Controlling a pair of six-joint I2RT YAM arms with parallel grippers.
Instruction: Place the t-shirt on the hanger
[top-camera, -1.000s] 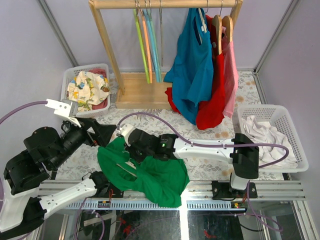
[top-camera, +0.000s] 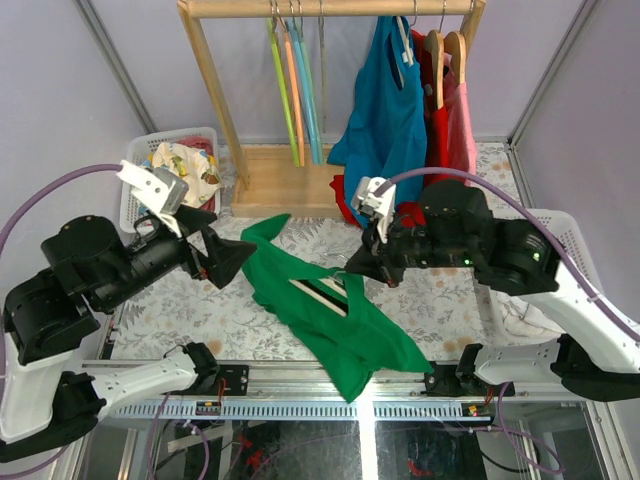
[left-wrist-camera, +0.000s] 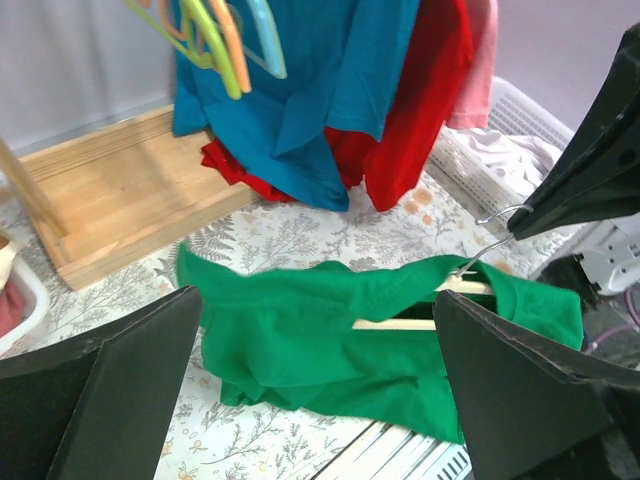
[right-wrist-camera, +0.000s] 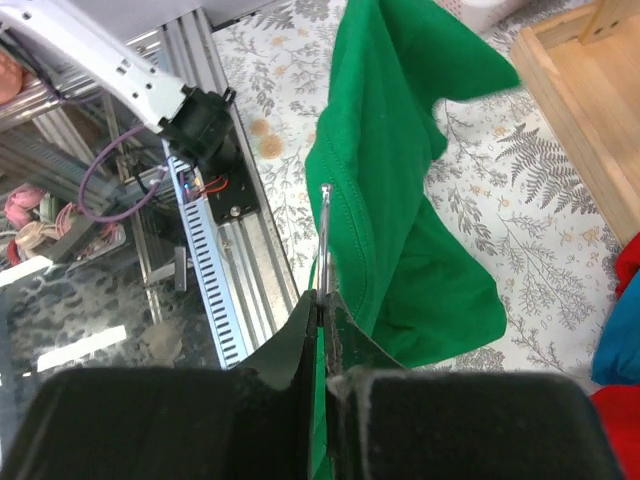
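The green t-shirt (top-camera: 330, 320) is spread around a pale hanger (left-wrist-camera: 400, 324), whose bars show through the neck opening. The hanger's thin metal hook (right-wrist-camera: 324, 240) is pinched in my right gripper (top-camera: 362, 270), shut just above the collar. The shirt drapes down from there towards the metal rail. Open and empty, my left gripper (top-camera: 232, 268) stands by the shirt's left end. In the left wrist view, the shirt lies beyond and between the left fingers. Whether both hanger ends sit inside the shoulders is hidden by cloth.
A wooden rack (top-camera: 330, 8) stands at the back, with empty coloured hangers (top-camera: 297, 95) on its left and blue (top-camera: 385, 120), red and pink garments on its right. White baskets of cloth stand at left (top-camera: 128, 190) and right (top-camera: 560, 225).
My right gripper has moved right and slightly back with the hanger, and the shirt has shifted right with it and hangs more stretched. The left gripper has come a little to the right.
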